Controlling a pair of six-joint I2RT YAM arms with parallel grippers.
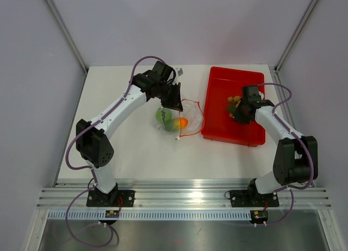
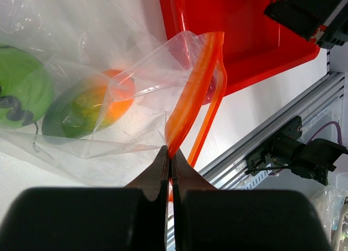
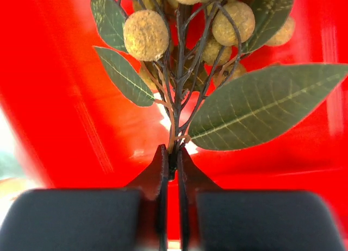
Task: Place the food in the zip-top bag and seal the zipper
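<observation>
The clear zip top bag (image 1: 191, 107) lies mid-table, its orange-edged mouth spread toward the red tray. Inside are a green round fruit (image 2: 22, 85) and a green-and-orange mango-like fruit (image 2: 89, 107). My left gripper is shut on the bag's orange zip edge (image 2: 187, 101) at the mouth. Over in the tray, a bunch of brown round fruit (image 3: 145, 35) with green leaves rests on the red floor. My right gripper has closed in on its dark stem (image 3: 177, 107), which stands between the fingertips. From above, the right hand hides part of the bunch.
The red tray (image 1: 220, 77) has raised walls and stands just right of the bag mouth. White table (image 1: 109, 153) is clear to the left and in front. A metal rail (image 1: 179, 188) runs along the front edge.
</observation>
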